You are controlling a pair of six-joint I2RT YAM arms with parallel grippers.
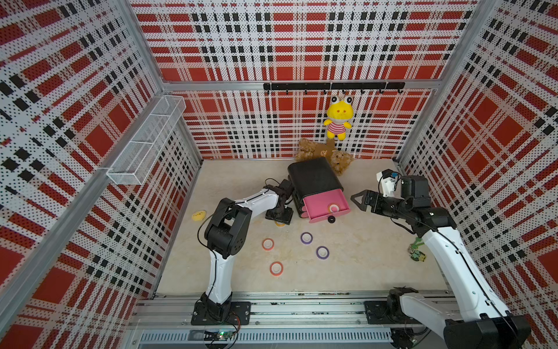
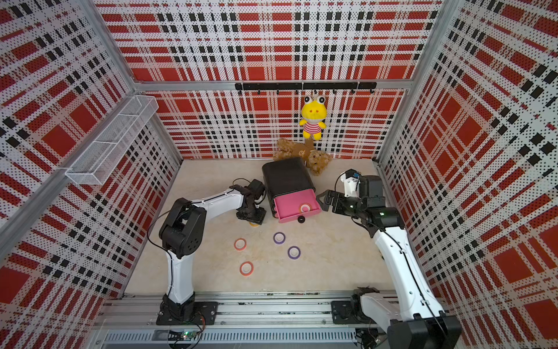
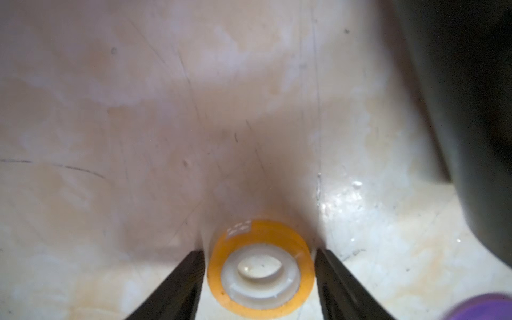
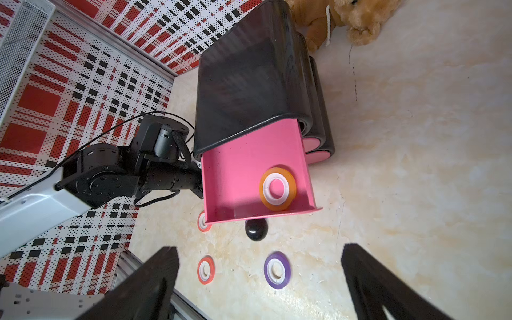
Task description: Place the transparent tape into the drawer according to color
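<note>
An orange tape roll [image 3: 261, 312] lies flat on the table between the fingers of my left gripper. These fingers stand part open, one close on each side of the roll; whether they touch it is unclear. In the right wrist view, a second orange roll [image 4: 288, 190] rests inside the pulled-out pink drawer [image 4: 229, 184] of a black cabinet [image 4: 242, 80]. My right gripper [image 1: 361, 200] is open and empty, held right of the drawer. Two purple rolls [image 1: 306, 238] and two red rolls [image 1: 268, 244] lie in front of the cabinet.
Two pink-fronted lower drawers [image 4: 318, 155] show at the cabinet's side. Brown plush toys [image 1: 341, 163] sit behind it. A yellow item [image 1: 198, 215] lies far left, a green toy [image 1: 416, 251] far right. The front middle of the table has clear room around the rolls.
</note>
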